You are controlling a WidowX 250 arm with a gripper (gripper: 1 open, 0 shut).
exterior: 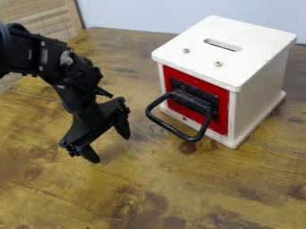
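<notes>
My black gripper [106, 142] hangs low over the wooden floor at the left, its fingers apart with nothing between them. To its right stands a white box [259, 94] with a red front panel [180, 76], a slot and two small fixings on top. A black U-shaped handle [166, 124] on a dark mount sticks out from the front, apart from the gripper.
The wooden surface [143, 197] is clear in front and around the box. A pale panel [38, 18] stands at the back left, and a white wall [143, 13] runs along the back.
</notes>
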